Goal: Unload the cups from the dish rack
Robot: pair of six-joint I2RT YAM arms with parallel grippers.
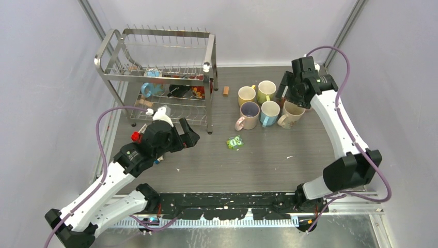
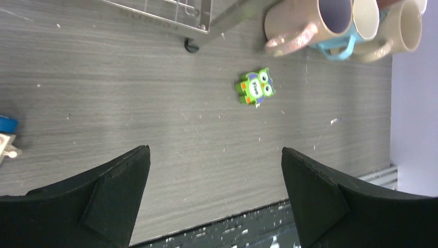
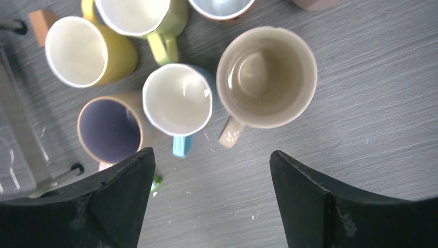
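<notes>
The metal dish rack (image 1: 208,54) holds a light blue cup (image 1: 147,90), a black item (image 1: 178,90) and a red patterned item (image 1: 200,91). Right of it stands a group of cups: yellow (image 3: 116,57), green (image 3: 178,15), pink with purple inside (image 3: 142,103), light blue (image 3: 201,77), cream (image 3: 266,116), and others partly shown behind. My right gripper hangs open over this group, nothing between its fingers. My left gripper is open and empty, in front of the rack above bare table.
A green owl block (image 2: 256,88) lies mid-table, with a small wooden block (image 1: 225,91) beside the rack. Small toys (image 2: 7,125) lie at left. The front centre table is clear; walls bound the sides.
</notes>
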